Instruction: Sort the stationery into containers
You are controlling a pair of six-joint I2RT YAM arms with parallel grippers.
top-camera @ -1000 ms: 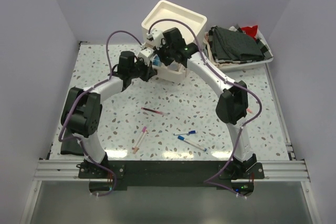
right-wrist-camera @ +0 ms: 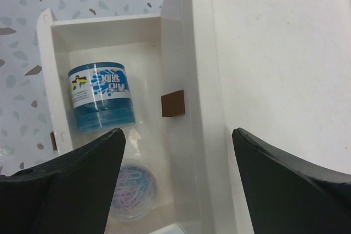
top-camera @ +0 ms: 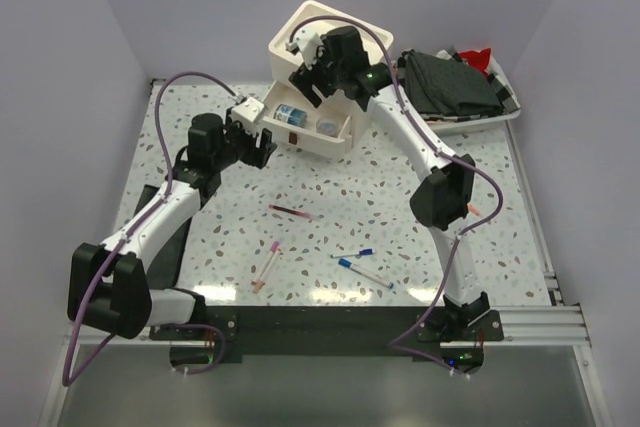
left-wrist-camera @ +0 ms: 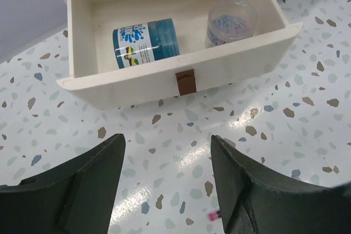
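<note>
A white drawer stands pulled out from the white box. Inside lie a blue-lidded jar on its side and a clear tub of paper clips. My left gripper is open in front of the drawer, with nothing between its fingers. Above the drawer and the box's front wall, my right gripper also stands open and empty. On the table lie a dark red pen, two pale pens, a small blue pen and a blue-capped marker.
At the back right, a white basket holds dark folded cloth and something red. A black flat case lies at the left, partly under the left arm. The table's middle has open room.
My left gripper has drawn back from the drawer's front, toward the left and front. The right gripper has risen toward the box and now shows open over the drawer.
</note>
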